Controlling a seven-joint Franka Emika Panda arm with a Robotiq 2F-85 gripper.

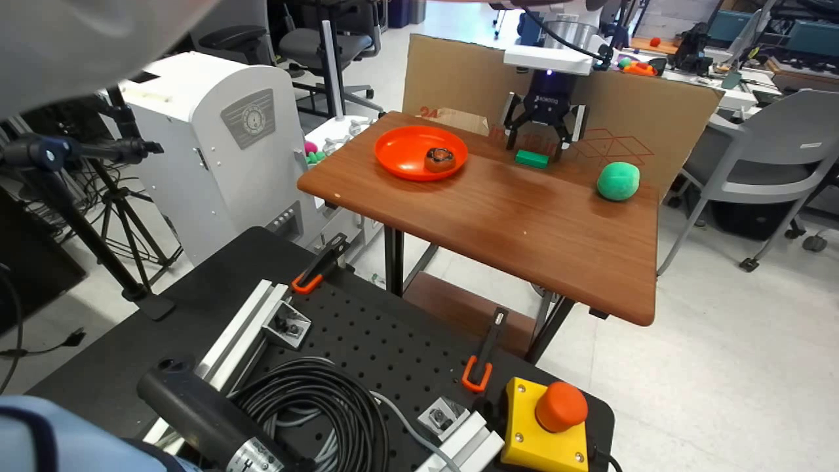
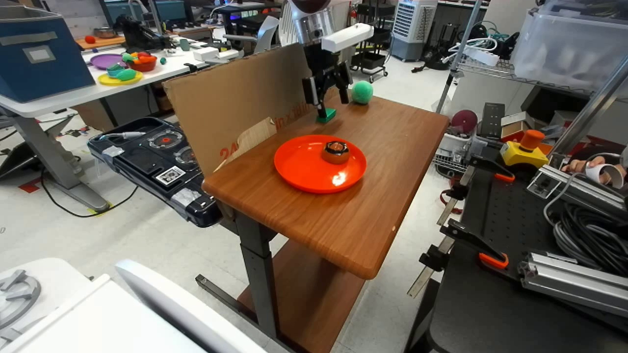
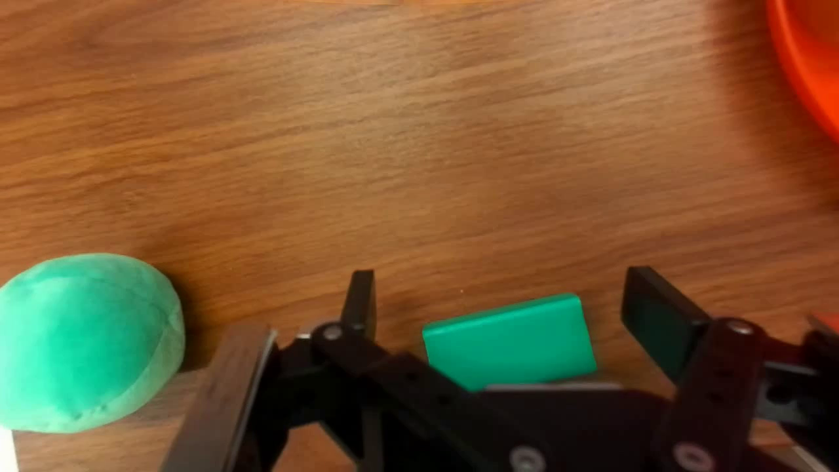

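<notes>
A green rectangular block lies flat on the wooden table, close to its back edge. My gripper is low over the block, fingers spread to either side. In the wrist view the block shows between the two open fingertips, with a gap at each side; its near edge is hidden by the gripper body. Exterior view 2 has the gripper just above the block. An orange plate holds a small brown round item with a dark top. A green plush ball rests apart from the block.
A cardboard sheet stands upright along the table's back edge, right behind my gripper. The wooden tabletop is bare across its front and middle. In front, a black bench carries clamps, cables and a yellow emergency-stop box.
</notes>
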